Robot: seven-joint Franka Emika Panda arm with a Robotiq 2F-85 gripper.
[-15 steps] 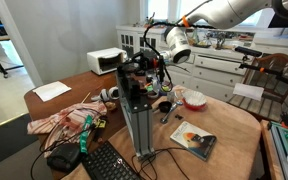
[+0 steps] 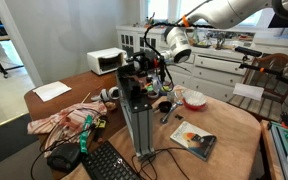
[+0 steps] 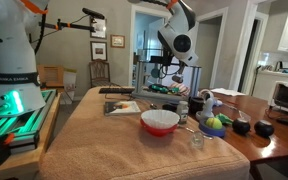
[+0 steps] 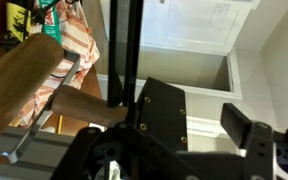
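In exterior view 1 my gripper (image 2: 149,62) is above the top of a tall dark upright stand (image 2: 140,120); exterior view 2 shows the arm's white wrist section (image 3: 179,40) behind the table items, with the gripper partly lost against the background. In the wrist view the black fingers of my gripper are apart. A black block with small screws (image 4: 164,112) shows near the gap; whether the fingers touch it cannot be told. Beside it are a dark upright bar (image 4: 126,45) and a brown rounded bar (image 4: 19,85).
A red and white bowl (image 2: 194,99), a picture-covered book (image 2: 193,139) and several small items crowd the table around the stand. A black keyboard (image 2: 109,163) and checked cloth (image 2: 76,122) lie to its left. Bare wood (image 2: 234,140) shows at the right.
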